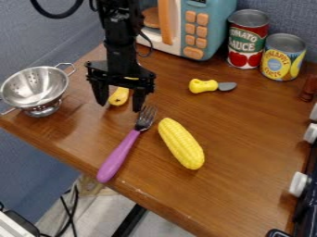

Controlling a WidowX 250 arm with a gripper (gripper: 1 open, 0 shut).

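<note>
My black gripper (120,93) hangs over the left part of the wooden table, its two fingers apart on either side of a yellow item (119,98) that is partly hidden beneath it; whether it touches that item I cannot tell. A purple-handled fork (119,153) lies just in front, and a yellow corn cob (181,143) lies to its right.
A steel colander (33,89) sits at the left edge. A toy microwave (198,28), two cans (247,39) and a yellow-handled tool (205,85) are at the back; a dark appliance (302,204) lines the right edge. The table (235,139) is clear right of the corn.
</note>
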